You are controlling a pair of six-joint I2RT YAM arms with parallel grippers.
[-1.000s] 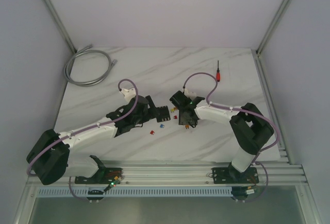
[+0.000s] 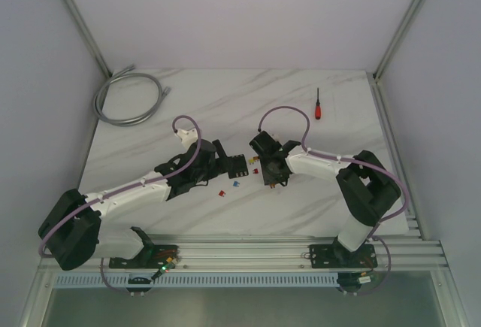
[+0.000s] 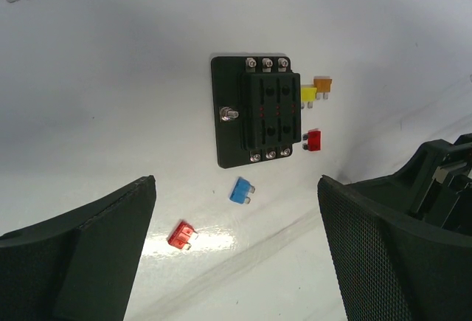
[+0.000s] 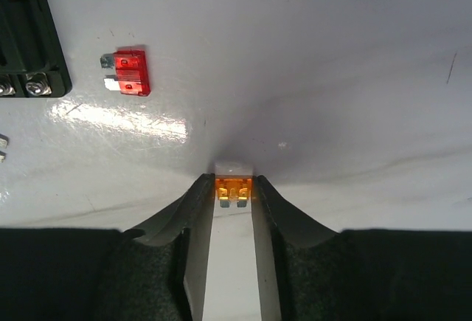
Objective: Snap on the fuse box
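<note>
The black fuse box lies on the white marble table between the grippers, its terminals along two edges. My left gripper hangs above it, fingers open with nothing between them. My right gripper is shut on an orange fuse, right of the box. A red fuse lies beside the box. In the left wrist view, a yellow fuse and another orange fuse lie at its right side, with a blue fuse and another red fuse below it.
A coiled grey hose lies at the back left and a red screwdriver at the back right. The back middle of the table is clear.
My right arm has shifted slightly, its wrist and cable settling a little forward at the orange fuse. The left arm and the fuse box look unmoved.
</note>
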